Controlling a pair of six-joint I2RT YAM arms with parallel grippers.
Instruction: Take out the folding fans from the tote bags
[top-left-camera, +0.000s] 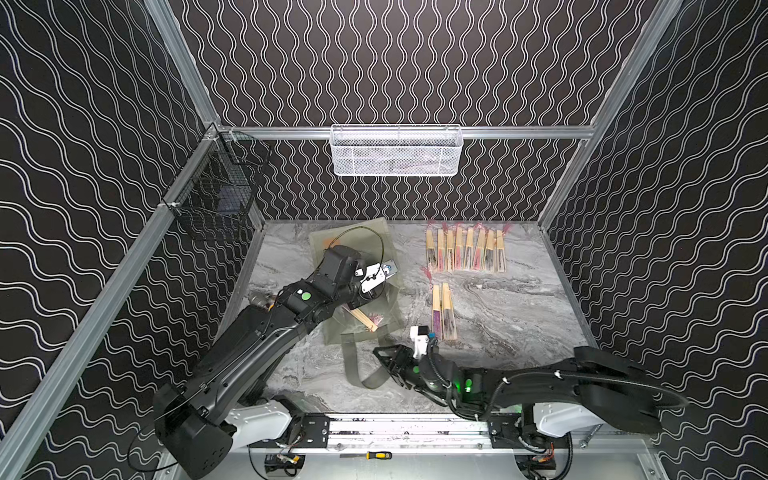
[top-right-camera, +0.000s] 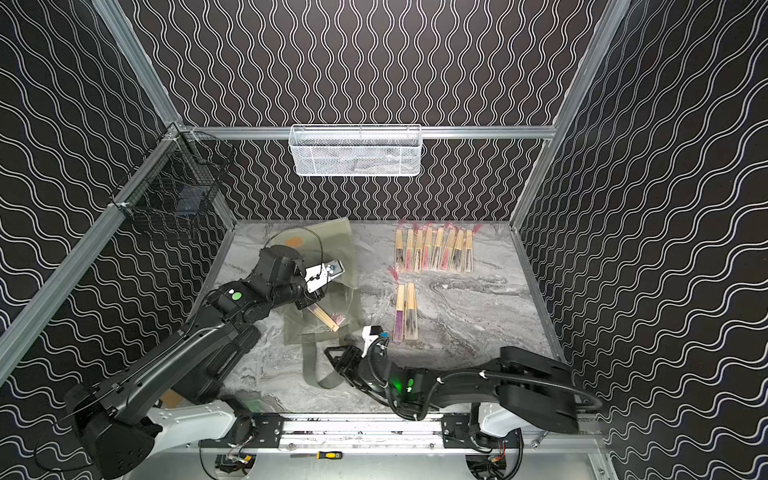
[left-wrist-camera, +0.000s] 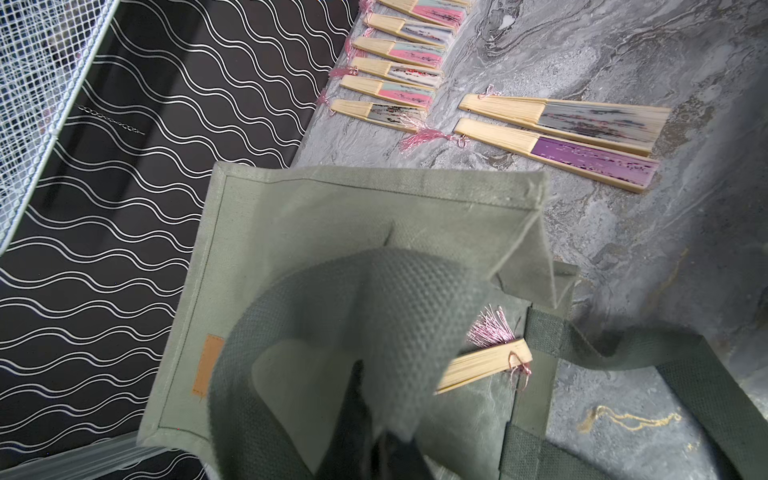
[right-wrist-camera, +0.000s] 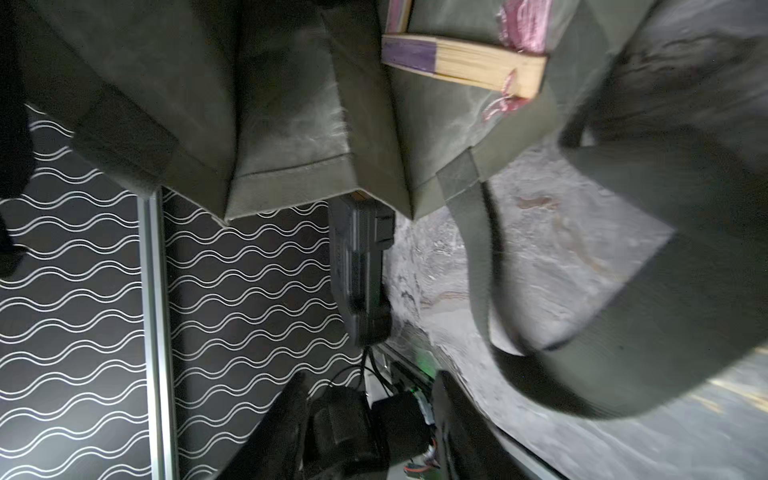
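An olive tote bag (top-left-camera: 324, 240) lies on the table's left half. A fan with a pink tassel shows in its mouth; the right wrist view shows a purple fan (right-wrist-camera: 416, 54) there and part of another. My left gripper is over the bag, shut on a raised strap (left-wrist-camera: 408, 312). My right gripper stands open before the bag's mouth, near the lower strap loop (right-wrist-camera: 632, 336), with nothing between its fingers.
Several fans (top-left-camera: 465, 248) lie in a back-right row, two more (top-left-camera: 448, 312) nearer the middle. A white wire basket (top-left-camera: 396, 152) hangs at the back, a black one (top-left-camera: 220, 184) at the left. The front right of the table is clear.
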